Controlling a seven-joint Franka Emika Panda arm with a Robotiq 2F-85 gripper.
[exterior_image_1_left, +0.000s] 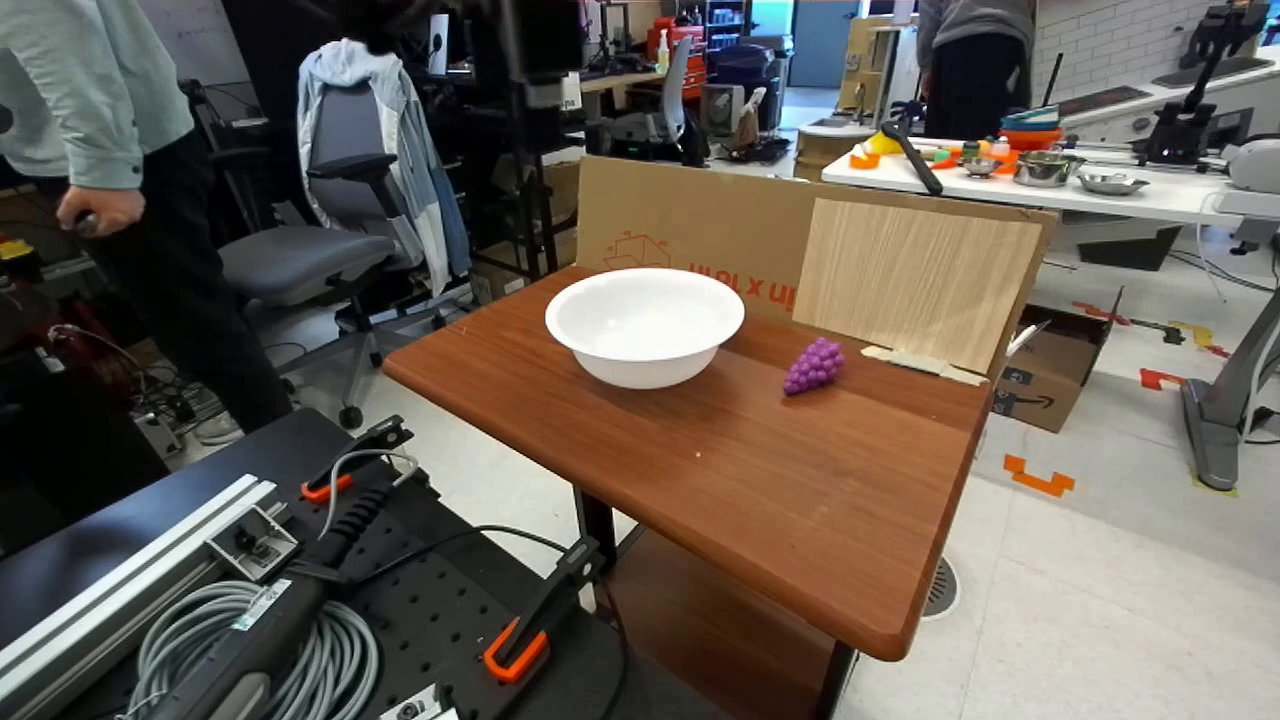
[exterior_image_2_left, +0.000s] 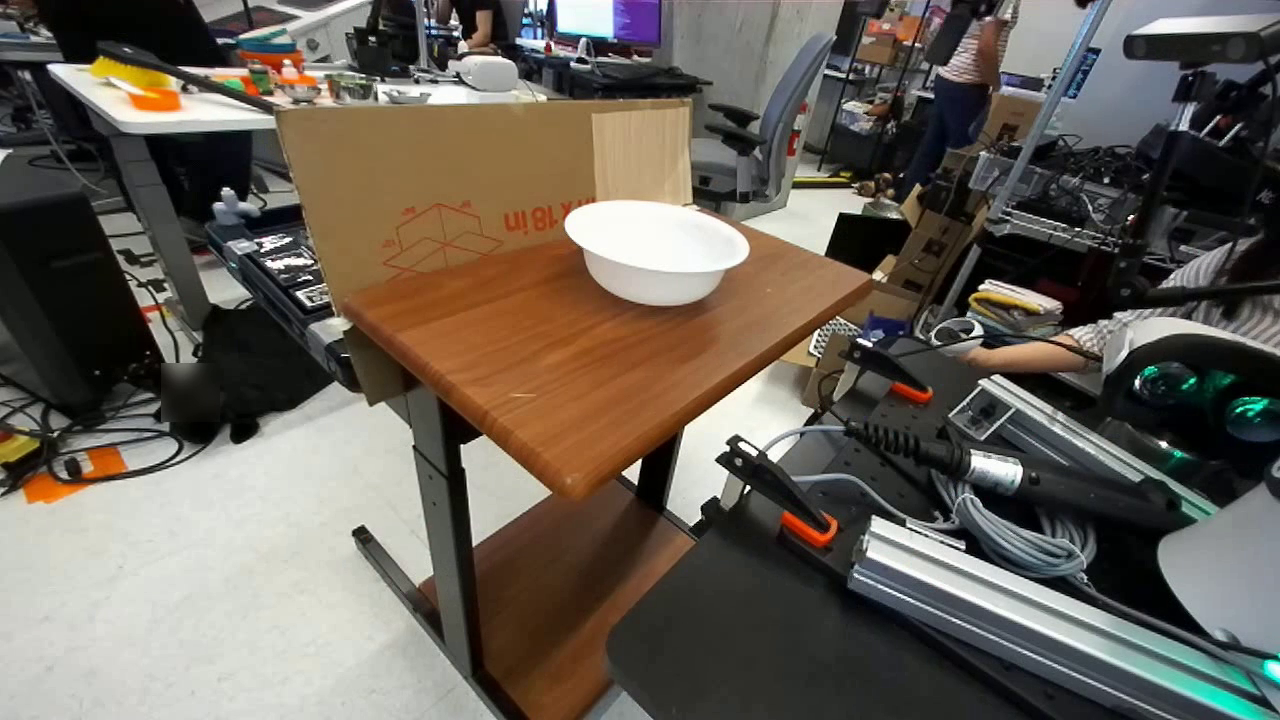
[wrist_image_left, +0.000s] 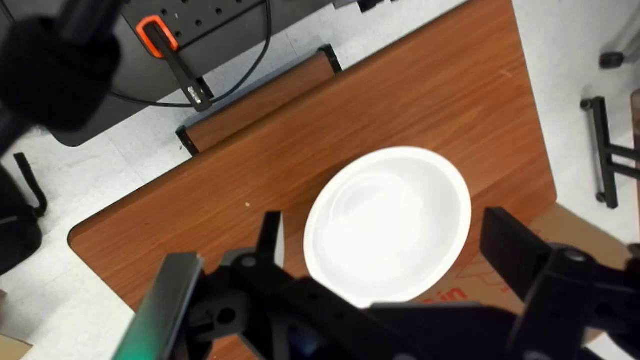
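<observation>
A wide white bowl stands upright on the brown wooden table. To its right in exterior view 1 lies a bunch of purple grapes, apart from the bowl. The grapes do not show in exterior view 2 or in the wrist view. From above, the wrist view looks down into the bowl, which is empty. My gripper is open high above the table, its fingers spread wide with nothing held. At the top of exterior view 1, only a dark, blurred part of the arm shows.
Cardboard and a pale wood panel wall off the table's back. A black bench with clamps, cable and metal rails stands close to the front edge. The table's front half is bare. People stand in the background.
</observation>
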